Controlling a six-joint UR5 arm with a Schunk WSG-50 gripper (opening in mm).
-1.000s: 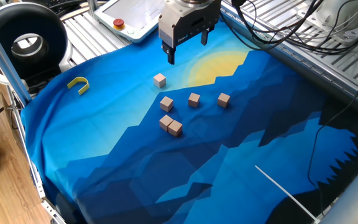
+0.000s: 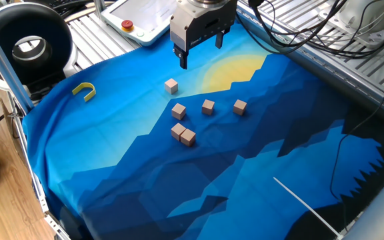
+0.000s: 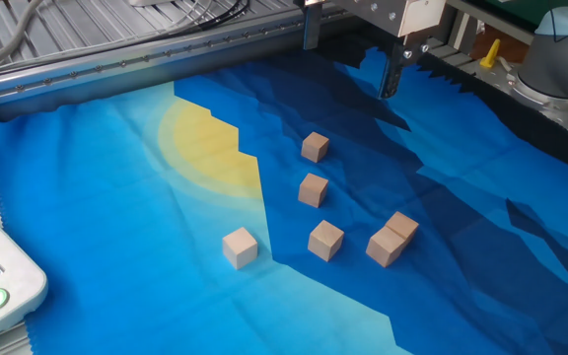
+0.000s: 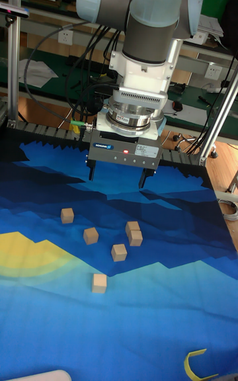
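Several small wooden cubes lie on the blue patterned cloth. A pale cube rests on the light part of the cloth, apart from the others. Two cubes stand side by side, touching. Single cubes sit apart on the dark blue area: one near the pair, a middle one and an outer one. My gripper hangs above the cloth, clear of all the cubes. Its two black fingers are spread wide, with nothing between them.
A yellow curved piece lies near the cloth's edge. A tablet-like pendant with a red button sits beside the cloth. A thin white stick lies on the opposite side. Much of the cloth around the cubes is bare.
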